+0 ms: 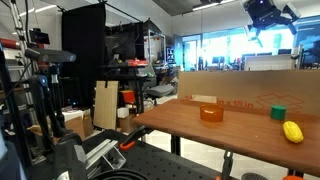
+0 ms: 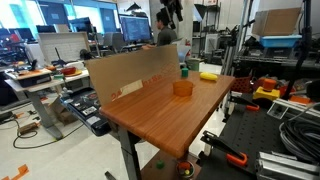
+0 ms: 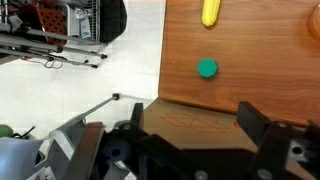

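Note:
High above the far side of the wooden table (image 1: pixel 190 119), my gripper stands open, its two dark fingers wide apart at the lower edge of the wrist view. Nothing is between them. Below is a small green cup-like object (image 3: pixel 207 68), also visible near the cardboard in exterior view 1 (image 1: pixel 278 112). A long yellow object (image 1: pixel 293 132) lies at the table's right end; the wrist view's top edge cuts it off. The round orange bowl (image 1: pixel 211 113) sits nearer the table's middle, and only part of it shows at the wrist view's right edge.
An upright cardboard sheet (image 2: pixel 130 82) runs along one long side of the table. Bare tabletop lies between the objects and across the near part in exterior view 2. A black base with cables (image 2: pixel 270 145) stands beside the table.

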